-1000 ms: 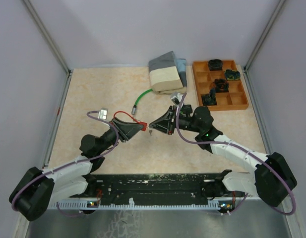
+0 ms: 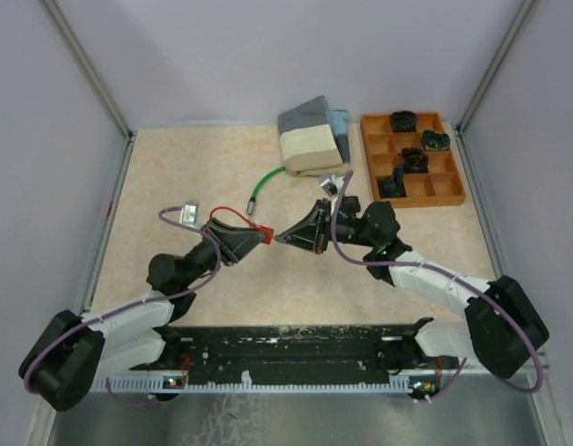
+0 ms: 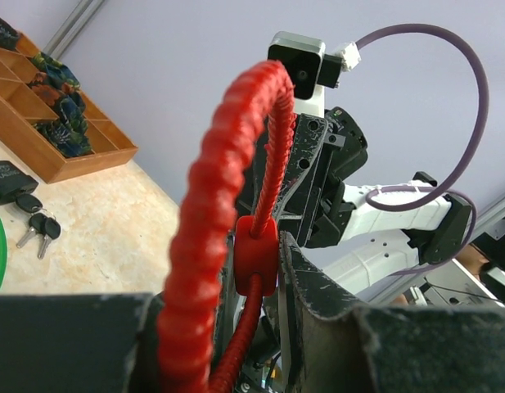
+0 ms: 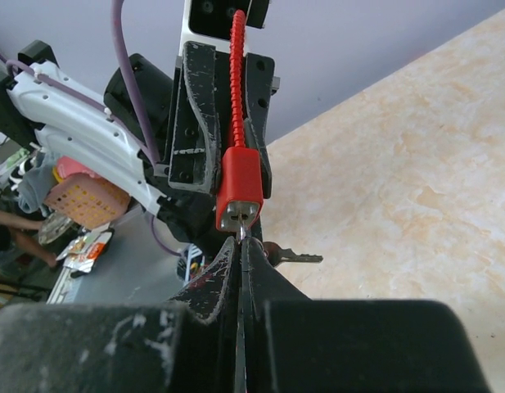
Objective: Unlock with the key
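Observation:
My left gripper [image 2: 253, 237] is shut on a red lock [image 2: 266, 235] with a red coiled cable [image 3: 215, 213]; the lock faces my right gripper. My right gripper is shut on a key [image 4: 293, 256], whose thin blade or tip points at the keyhole end of the lock [image 4: 240, 184], touching or entering it; how deep I cannot tell. A second key hangs sideways from the one held.
A green cable [image 2: 266, 178] lies at the back, beside a folded cloth [image 2: 309, 149]. A wooden compartment box [image 2: 432, 189] stands back right. Loose keys and a black lock [image 3: 11, 188] lie on the table. The left and front tabletop is mostly clear.
My right gripper has moved slightly down and toward the lock, bringing the key to it. The left gripper is nearly unmoved.

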